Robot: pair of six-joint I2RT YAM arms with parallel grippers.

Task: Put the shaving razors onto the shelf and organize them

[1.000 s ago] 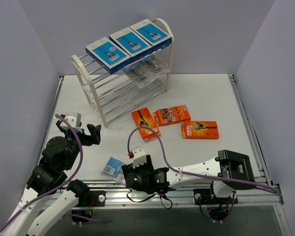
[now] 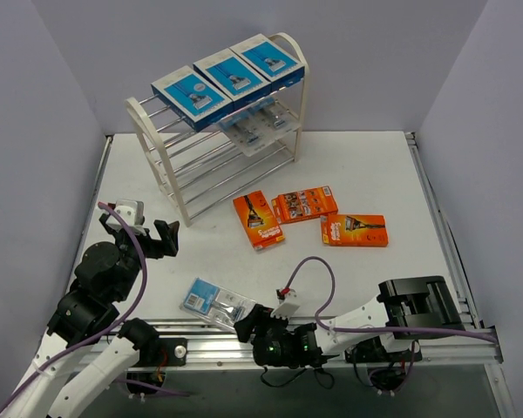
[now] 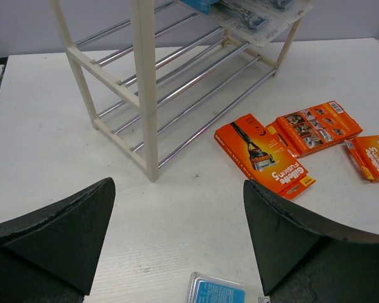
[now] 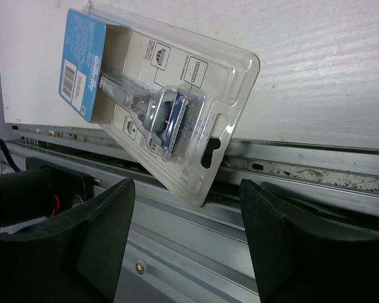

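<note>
A clear razor blister pack with a blue card (image 2: 211, 300) lies at the table's front edge, overhanging the metal rail in the right wrist view (image 4: 170, 120). My right gripper is open just beside its overhanging corner, nothing between its fingers. My left gripper (image 2: 164, 228) is open and empty, left of the shelf. Three orange razor boxes (image 2: 257, 219) lie on the table. The white shelf (image 2: 183, 170) holds three blue boxes (image 2: 235, 78) on top and clear packs (image 2: 257, 126) a tier below.
Grey walls (image 2: 479, 174) surround the table. The lower shelf tiers are empty. The table is clear at the back right and between the left gripper and the blister pack. Cables and dark fittings sit along the front rail.
My right gripper has moved right and down toward the front edge, uncovering more of the blister pack. My left arm and the boxes are unchanged.
</note>
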